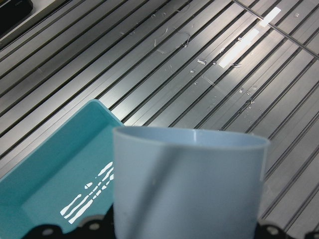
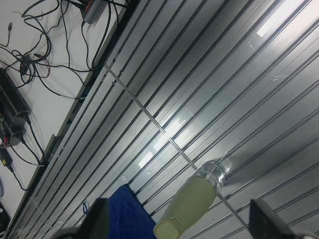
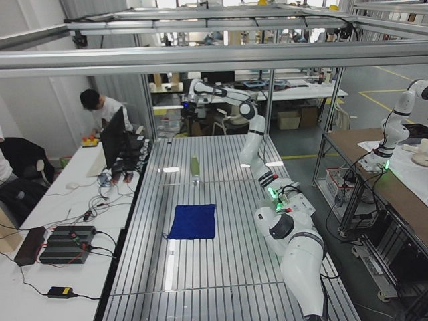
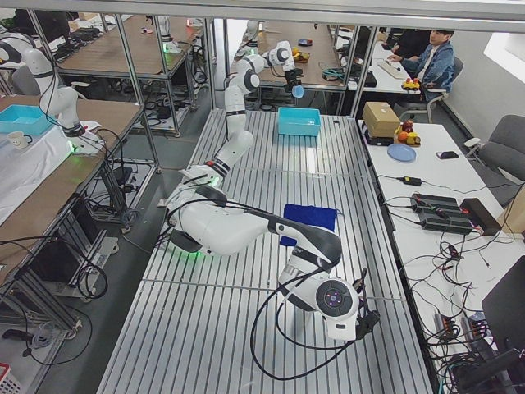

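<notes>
In the camera right view my left gripper (image 4: pixel 293 80) holds a light blue cup (image 4: pixel 297 93) above a turquoise tray (image 4: pixel 299 127); the cup (image 1: pixel 187 189) fills the lower middle of the left wrist view. My right gripper (image 3: pixel 190 111) is raised at the far end in the camera left view. In the right wrist view its fingers stand apart, open, over a green bottle (image 2: pixel 192 199) with a clear end. A dark blue cloth (image 3: pixel 192 222) lies flat on the slatted metal table (image 3: pixel 147 267).
A white side table (image 3: pixel 73 200) carries cables, power boxes (image 3: pixel 67 244) and a monitor. In the camera right view a blue plate (image 4: pixel 401 153) and a cardboard box (image 4: pixel 381 118) stand on it. Much of the metal surface is clear.
</notes>
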